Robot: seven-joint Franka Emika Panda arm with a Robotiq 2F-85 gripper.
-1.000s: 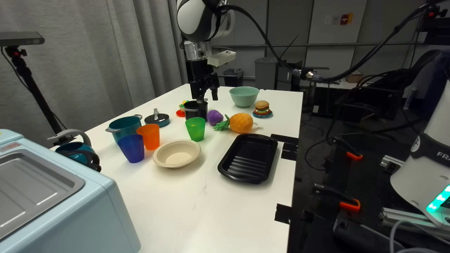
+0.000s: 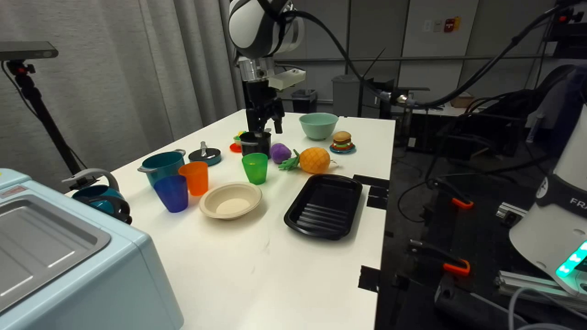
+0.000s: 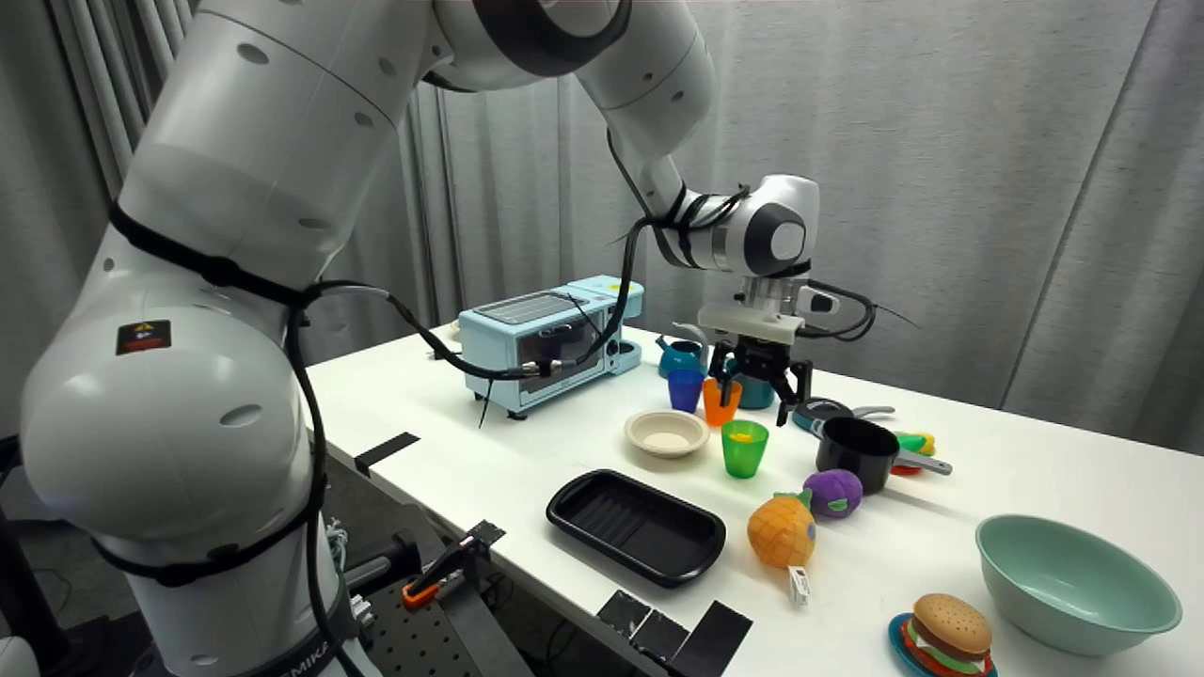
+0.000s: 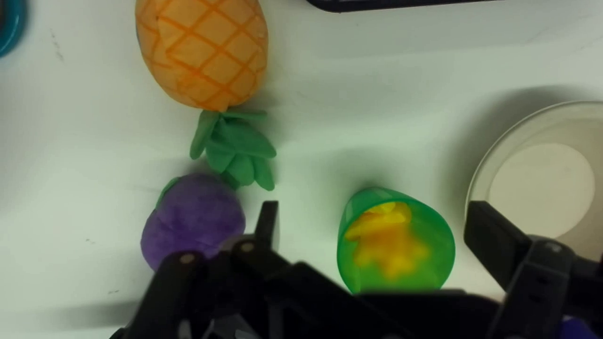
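Observation:
My gripper is open, its two fingers wide apart with nothing held. It hangs above the table, and the wrist view frames a green cup (image 4: 446, 254) between the fingers from above. Inside that cup lies something yellow-orange (image 4: 390, 240), blurred by the plastic. A purple plush vegetable (image 4: 195, 217) rests near one finger, touching or nearly touching the leaves of a plush pineapple (image 4: 206, 51). On the other side of the cup sits a cream bowl (image 4: 542, 189). In exterior view 2 the gripper (image 3: 752, 408) appears above and behind the green cup (image 3: 745, 455).
A black pot (image 3: 858, 457) stands close to the purple plush. Orange (image 3: 722, 404) and blue (image 3: 684, 390) cups, a black tray (image 2: 323, 208), a mint bowl (image 2: 319, 127) and a toy burger (image 2: 342, 141) surround the area. The table's near middle is clear beside the blue oven (image 2: 137, 275).
In exterior view 1 my gripper has shifted very slightly left and downward. The objects on the table have not moved.

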